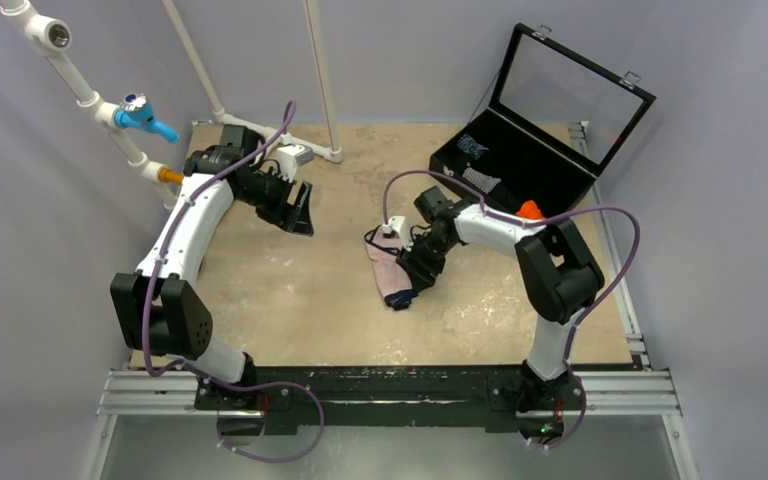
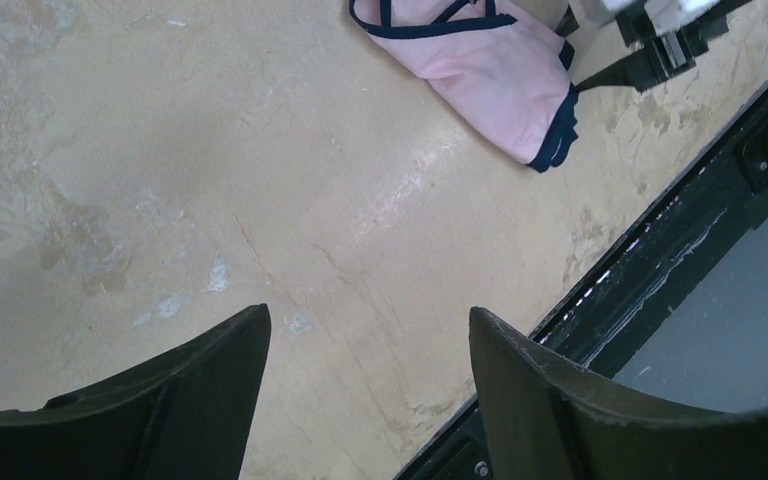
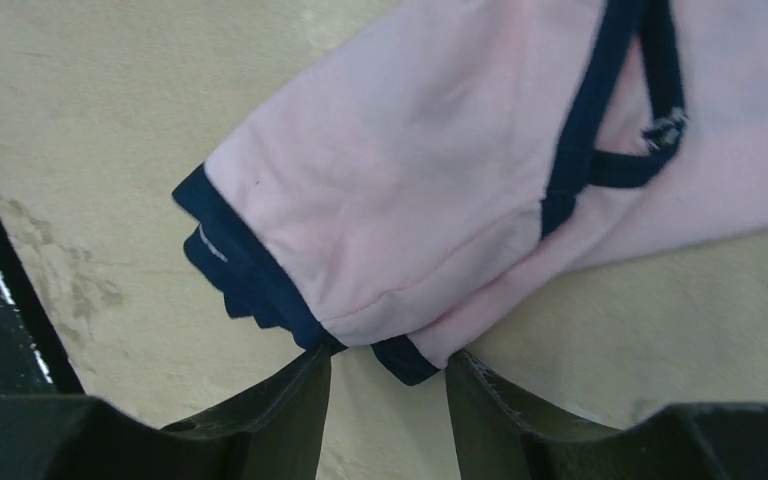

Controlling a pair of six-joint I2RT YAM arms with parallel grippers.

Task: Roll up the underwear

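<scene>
Pink underwear [image 1: 387, 272] with navy trim lies partly folded in the middle of the table. At its right side my right gripper [image 1: 415, 272] is low and shut on a folded edge; in the right wrist view the fingertips [image 3: 310, 375] pinch near the navy-trimmed lower edge of the cloth [image 3: 390, 170]. My left gripper [image 1: 292, 208] hangs over the left of the table, open, with bare table between its fingers in the left wrist view; the underwear [image 2: 490, 85] is ahead of it, apart.
An open black case [image 1: 455, 150] with a clear lid stands at the back right, holding cloths and an orange item [image 1: 528, 210]. White pipes with a blue tap [image 1: 140, 120] stand at the back left. The table's front left and middle are clear.
</scene>
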